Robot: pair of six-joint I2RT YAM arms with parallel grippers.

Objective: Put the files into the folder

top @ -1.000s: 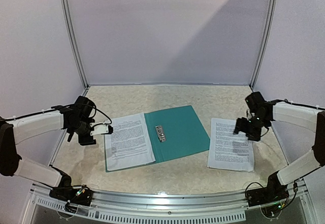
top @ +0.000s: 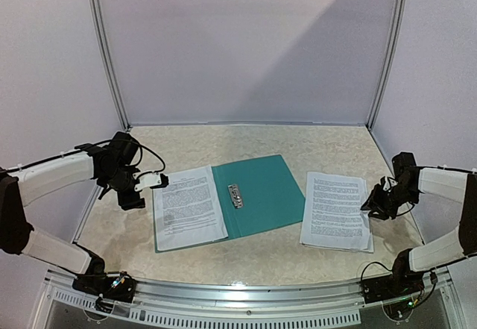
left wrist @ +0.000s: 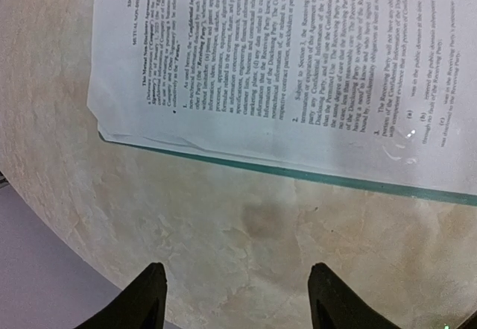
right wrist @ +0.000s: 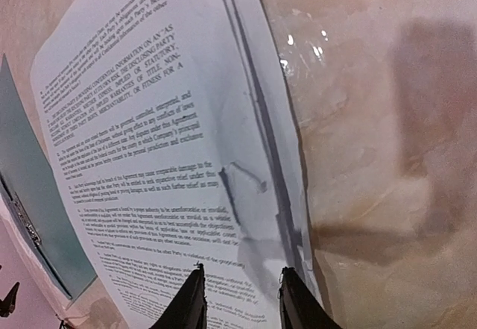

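A stack of printed sheets [top: 336,213], the files, lies right of the open teal folder [top: 264,191], its left edge at the folder's right edge. My right gripper [top: 374,208] is low at the stack's right edge. In the right wrist view its fingers [right wrist: 192,303] stand apart: one over the printed area, the other by the right margin, where the sheet edges [right wrist: 257,98] look fanned and slightly lifted. No firm grip on paper shows. My left gripper is open and empty, left of the folder.
Other printed pages [top: 190,210] lie on the folder's left cover. A metal clip [top: 235,196] sits near the folder's spine. Bare table [top: 238,139] stretches behind the folder, and walls close in both sides.
My right gripper has moved right from above the stack to its right edge. The stack has shifted slightly left against the folder. The left arm has moved only a little.
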